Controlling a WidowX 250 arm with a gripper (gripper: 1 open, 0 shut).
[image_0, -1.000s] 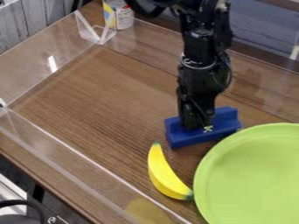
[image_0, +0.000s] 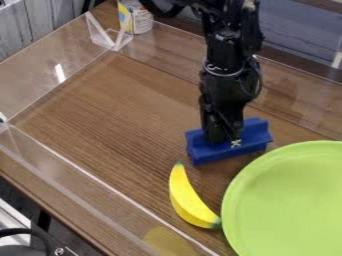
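My black gripper (image_0: 225, 125) hangs from the top of the view, its fingertips low at a blue block-like holder (image_0: 207, 151), partly covering it; whether the fingers are open or shut on it is hard to see. A yellow banana (image_0: 189, 200) lies in front of the blue piece, to the left of a large green plate (image_0: 299, 200) at the lower right.
Clear plastic walls edge the wooden tray (image_0: 107, 130) on the left and front. A can (image_0: 135, 17) and a clear plastic triangular bracket (image_0: 104, 33) are at the back left. The middle-left floor is clear.
The gripper and the blue piece have shifted slightly left over the last second. The banana and plate have not moved.
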